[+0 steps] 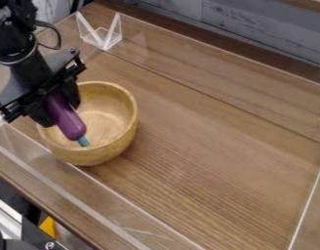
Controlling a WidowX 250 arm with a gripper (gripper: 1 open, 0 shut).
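A tan wooden bowl (108, 132) sits on the table at the left. A purple cylindrical object (63, 115) with a blue tip stands tilted inside it, its tip low in the bowl. My black gripper (56, 98) is at the bowl's left rim around the upper end of the purple object. Whether its fingers grip it is unclear.
A clear plastic piece (100, 33) stands at the back left. The wooden table (215, 146) is clear across the middle and right, with a wall along the back.
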